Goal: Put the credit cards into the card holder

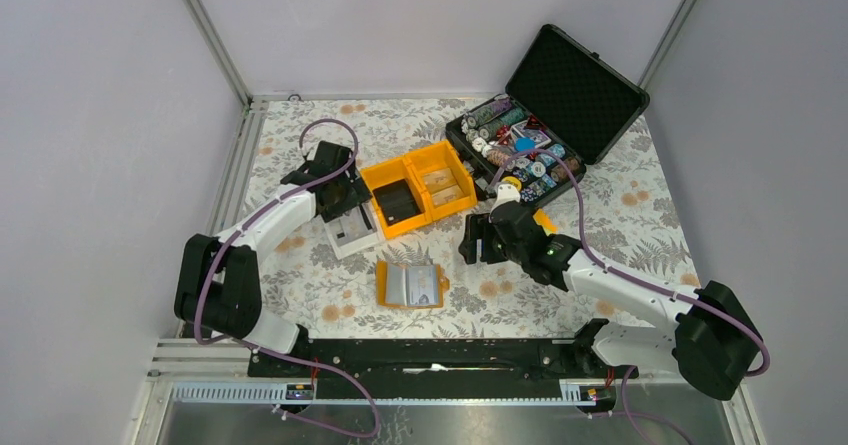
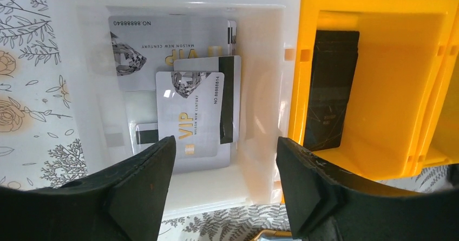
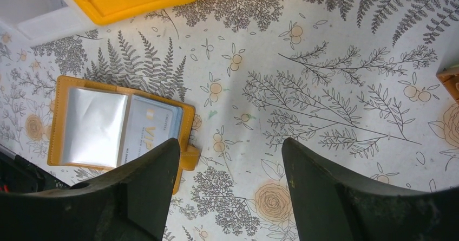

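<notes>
Several silver VIP credit cards (image 2: 189, 111) lie in a white plastic tray (image 2: 92, 62). My left gripper hovers over that tray with its fingers apart and nothing between them. The open card holder (image 1: 412, 285), tan with clear sleeves, lies flat on the table toward the front; in the right wrist view the holder (image 3: 94, 127) shows a VIP card in its right side. My right gripper is open and empty, above the table right of the holder.
A yellow divided box (image 1: 418, 165) adjoins the white tray, with dark cards (image 2: 330, 89) inside. An open case of poker chips (image 1: 515, 145) stands at the back right. The table's front middle right is clear.
</notes>
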